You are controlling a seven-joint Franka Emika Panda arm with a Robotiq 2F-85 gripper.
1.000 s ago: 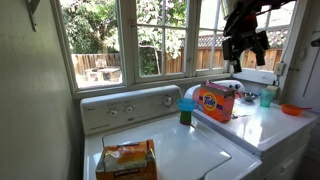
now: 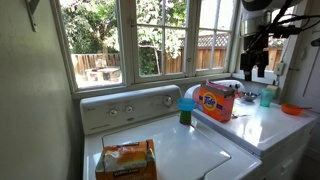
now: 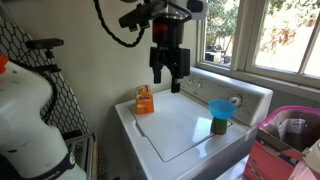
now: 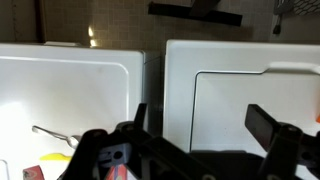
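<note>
My gripper point(image 3: 166, 80) hangs open above the white machine tops, its fingers pointing down and nothing between them. In the wrist view the gripper is over the gap and the right-hand white top. An orange package stands on the washer lid point(image 2: 180, 143). On the neighbouring top stands an orange Tide box point(image 2: 214, 102). A light blue bowl point(image 3: 222, 108) sits on a green container point(image 3: 219, 126) near the control panel.
A silver bowl point(image 2: 249, 96), a teal cup point(image 2: 266, 97) and an orange-red bowl point(image 2: 292, 109) stand on the far-right top. A silver spoon point(image 4: 58, 135) and a yellow item point(image 4: 55, 157) show in the wrist view. Much of the washer lid is bare.
In exterior view 1 the arm and gripper have moved to the right, away from above the Tide box. The objects have stayed put.
</note>
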